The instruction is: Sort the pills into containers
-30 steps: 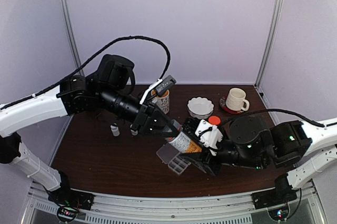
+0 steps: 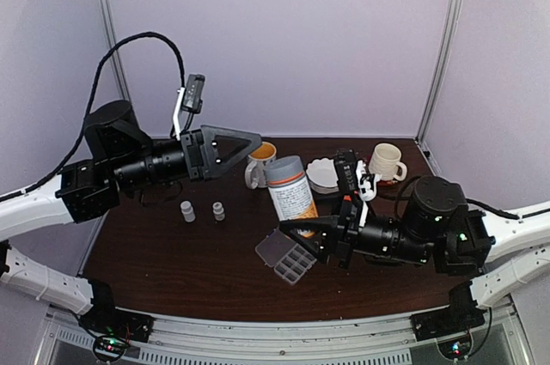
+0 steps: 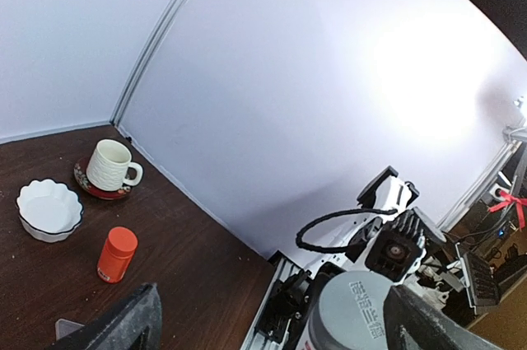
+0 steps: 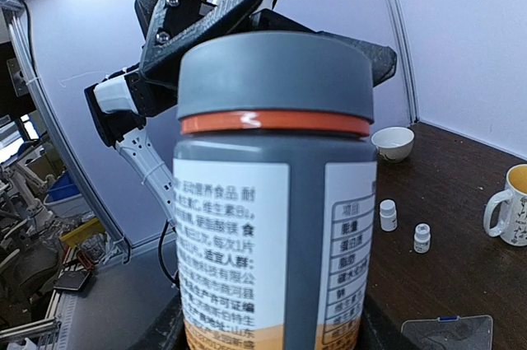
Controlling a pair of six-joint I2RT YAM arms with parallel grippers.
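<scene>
A big grey-capped pill bottle [image 2: 292,200] with a white and orange label is held up, slightly tilted, above the table. My right gripper [image 2: 299,229] is shut on its lower part; the grey cap [image 4: 276,78] sits on the bottle. Up and to the left of that cap is my left gripper [image 2: 255,142], open and empty, its fingers [image 3: 123,325] spread wide in its wrist view. Below the bottle lies a clear compartment box [image 2: 295,264] with its lid [image 2: 275,246] folded open. Two small white bottles [image 2: 188,211] stand at the left, and an orange bottle [image 3: 116,256] stands upright at the right.
At the back are a patterned mug [image 2: 260,161], a white scalloped bowl [image 2: 323,174] and a white cup [image 2: 387,161] on a red saucer [image 3: 102,180]. The front of the dark table [image 2: 172,270] is free.
My left gripper was at the bottle's cap a second ago and has drawn away to the left and upward.
</scene>
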